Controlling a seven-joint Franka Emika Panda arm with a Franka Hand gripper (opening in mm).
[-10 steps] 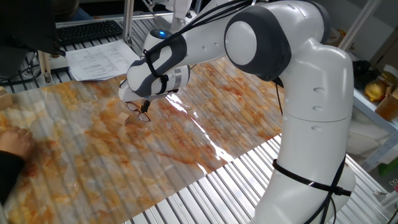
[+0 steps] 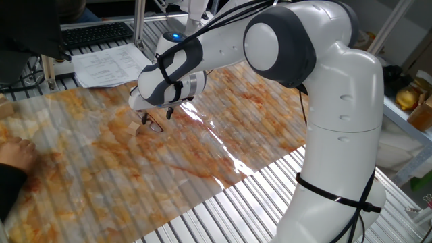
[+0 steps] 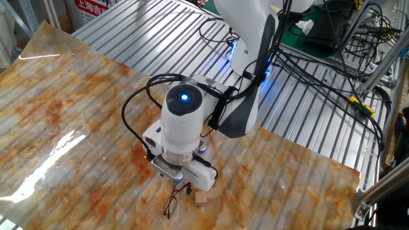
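Note:
Dark-framed glasses (image 2: 155, 125) are under the hand in exterior view 1, partly hidden by it. In exterior view 2, the glasses (image 3: 170, 204) show as thin reddish rims in front of the hand. My gripper (image 2: 156, 116) points down over them, open, its two dark fingers apart. One finger (image 2: 169, 113) stands to the right of the glasses and the other overlaps their upper part. Whether a finger touches the frame I cannot tell. A small wooden block (image 2: 133, 128) sits close to the left of the glasses; in the other view this block (image 3: 201, 197) is beside the hand.
A glossy orange-and-white marbled sheet (image 2: 88, 169) covers the table, with wide clear areas around the hand. Papers (image 2: 111, 65) and a keyboard (image 2: 98, 34) lie at the back. A person's hand (image 2: 18, 154) rests at the left edge.
The gripper's fingers were together a second ago and have spread apart. The arm stays in the same place, and the block has not moved.

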